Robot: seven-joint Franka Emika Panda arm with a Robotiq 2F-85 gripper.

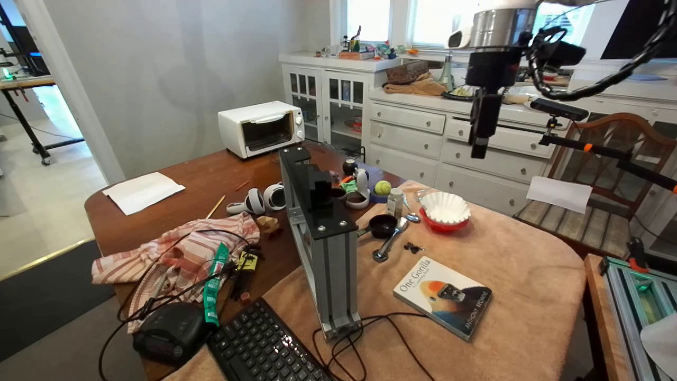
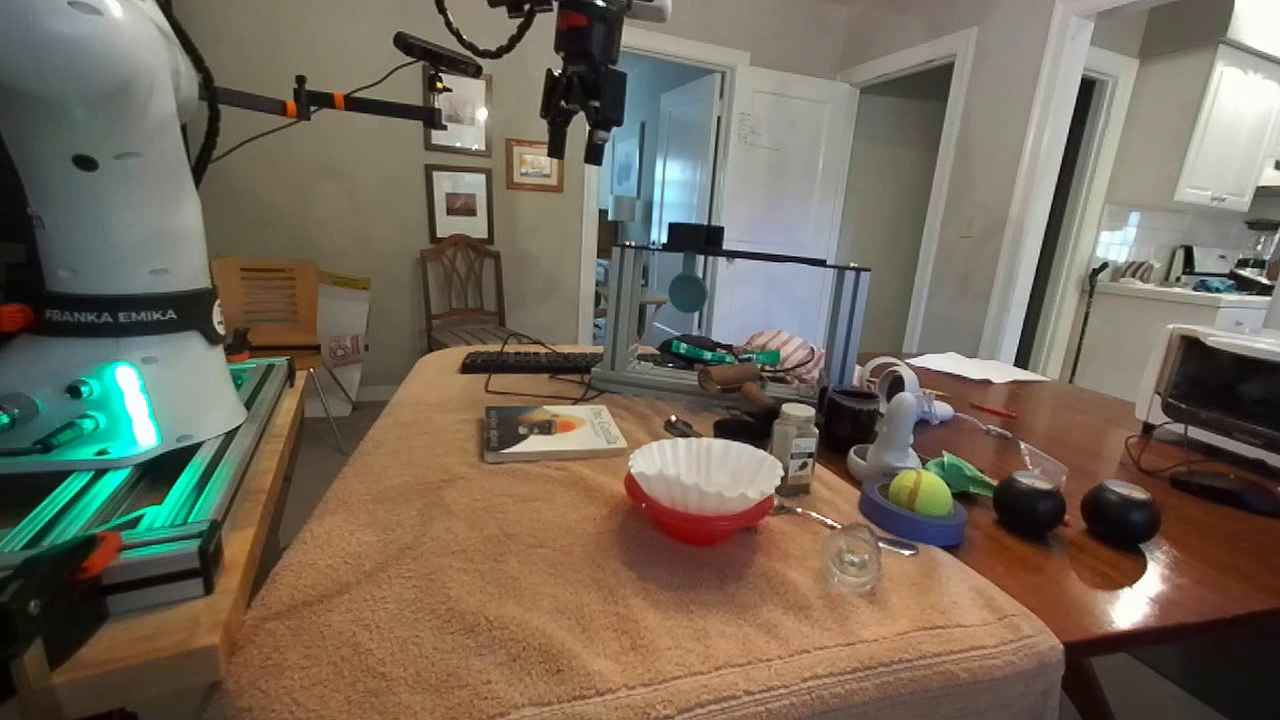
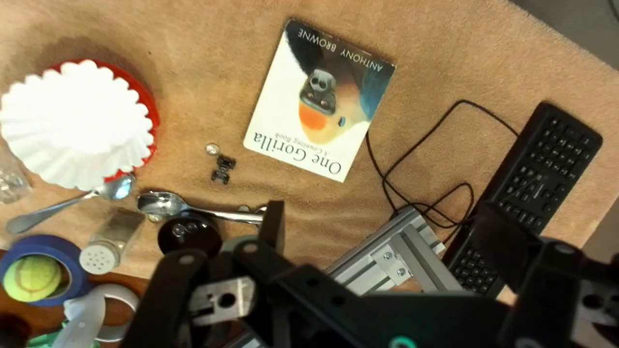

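High above the table, my gripper (image 2: pixel 577 146) stands open, its fingers pointing down with nothing between them. In the wrist view one of its fingers (image 3: pixel 272 227) shows dark over the towel's edge, the other blurred near the keyboard. A book titled One Gorilla (image 1: pixel 444 295) lies flat on the tan towel. White fluted paper filters (image 2: pixel 705 472) rest in a red bowl (image 2: pixel 690 523). Beside them are a shaker jar (image 3: pixel 111 243), spoons (image 3: pixel 168 204) and a black measuring cup (image 1: pixel 382 225). Small black bits (image 3: pixel 223 168) lie between the book and spoons.
An upright metal frame (image 1: pixel 333 273) with a black top stands mid-table, below my gripper's height. A keyboard (image 3: pixel 534 180) and its cable lie near its foot. A tennis ball (image 2: pixel 920 492) sits in blue tape (image 2: pixel 882 514). The towel (image 2: pixel 480 576) is clear toward the robot's base.
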